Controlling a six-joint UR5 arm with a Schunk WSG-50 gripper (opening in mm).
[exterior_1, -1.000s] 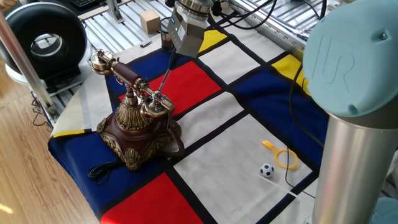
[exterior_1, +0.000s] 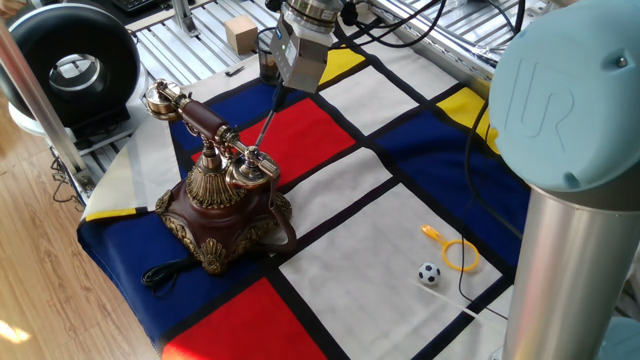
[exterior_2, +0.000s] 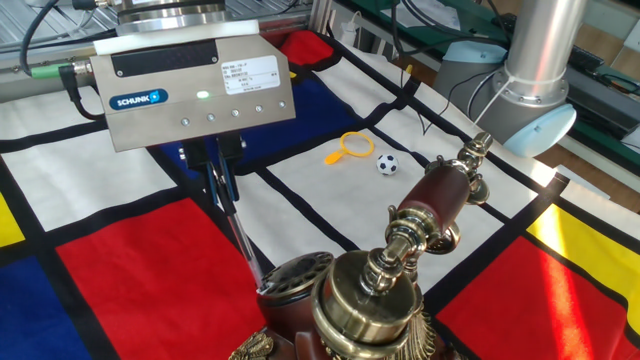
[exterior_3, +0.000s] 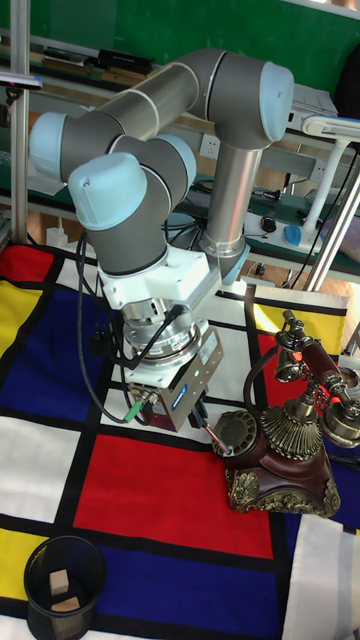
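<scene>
An antique-style brown and brass telephone (exterior_1: 215, 205) stands on the patterned cloth, its handset (exterior_2: 430, 215) resting across the cradle. Its rotary dial (exterior_3: 236, 431) faces my arm. My gripper (exterior_2: 261, 288) slants down to the dial, its long thin fingers (exterior_2: 232, 215) close together and nothing visible between them. In exterior view 2 the tips meet the near-left rim of the dial; whether they sit in a finger hole is too small to tell. In exterior view 1 the handset and cradle partly cover the tips.
A small football (exterior_1: 429, 273) and a yellow-orange ring with a handle (exterior_1: 460, 255) lie on a white patch. A black mesh cup (exterior_3: 64, 589) holds wooden blocks (exterior_3: 60, 581). A black cord (exterior_1: 165, 272) lies beside the telephone. The cloth's middle is clear.
</scene>
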